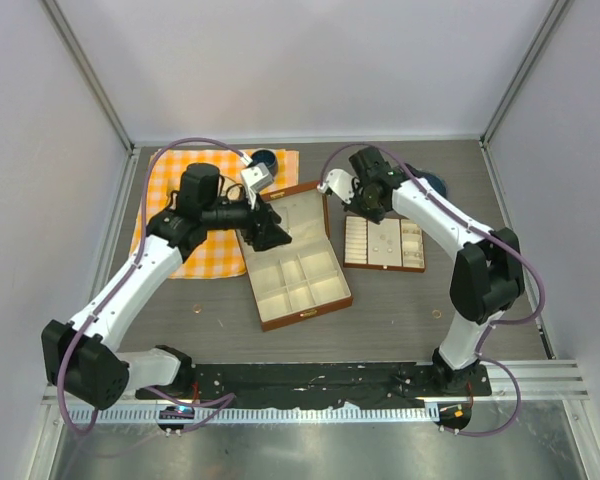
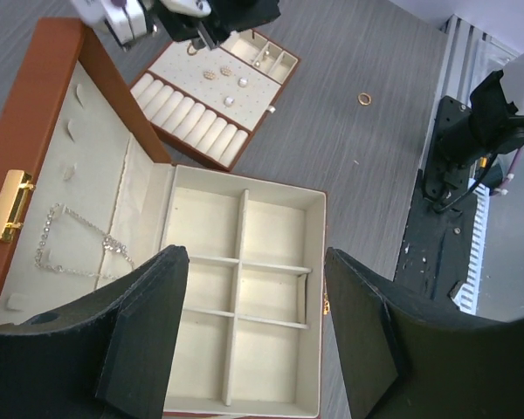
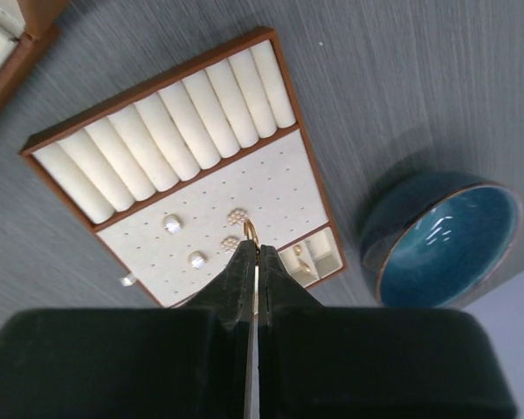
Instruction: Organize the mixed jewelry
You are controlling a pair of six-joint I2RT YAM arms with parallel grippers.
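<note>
My right gripper is shut on a gold ring (image 3: 250, 228), held over the small jewelry tray, which has ring rolls (image 3: 195, 121), a board with studs (image 3: 173, 223) and small compartments (image 3: 326, 257). My left gripper stands open over the larger box (image 2: 217, 224), whose six visible compartments look empty; a silver chain (image 2: 59, 267) hangs on its lid. A loose gold ring (image 2: 364, 99) lies on the table.
A blue bowl (image 3: 450, 246) is beside the small tray. A checked orange cloth (image 1: 210, 260) covers the table's left part. The front right of the table is mostly clear.
</note>
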